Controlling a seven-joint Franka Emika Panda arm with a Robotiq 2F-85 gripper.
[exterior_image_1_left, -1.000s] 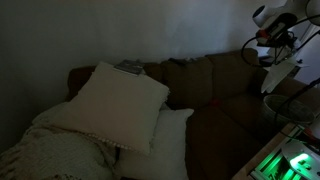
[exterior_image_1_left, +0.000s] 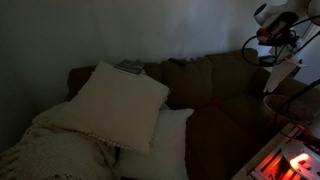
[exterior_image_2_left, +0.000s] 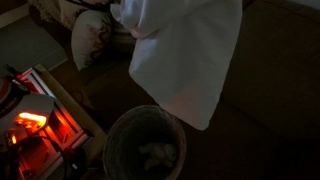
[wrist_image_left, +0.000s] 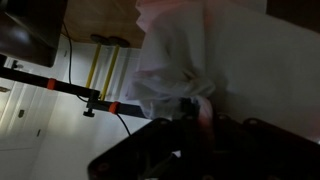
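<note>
A white cloth (exterior_image_2_left: 185, 60) hangs down in exterior view 2, its lower corner beside the rim of a basket (exterior_image_2_left: 113, 128). In the wrist view the cloth (wrist_image_left: 180, 65) is bunched at my gripper, which is shut on it; dim light hides most of the finger detail. Exterior view 1 shows the arm at the upper right, with the cloth (exterior_image_1_left: 283, 74) dangling above the basket (exterior_image_1_left: 290, 106). Some pale crumpled material (exterior_image_2_left: 158, 154) lies inside the basket.
A brown sofa (exterior_image_1_left: 215, 85) with large white pillows (exterior_image_1_left: 115, 105) fills the left and middle. The red-lit robot base (exterior_image_1_left: 298, 160) sits at the lower right. Bare seat room (exterior_image_1_left: 215, 140) lies between pillows and base.
The base light has turned from green to red. The cloth hangs in nearly the same place, with only slight shifts of the arm and fabric.
</note>
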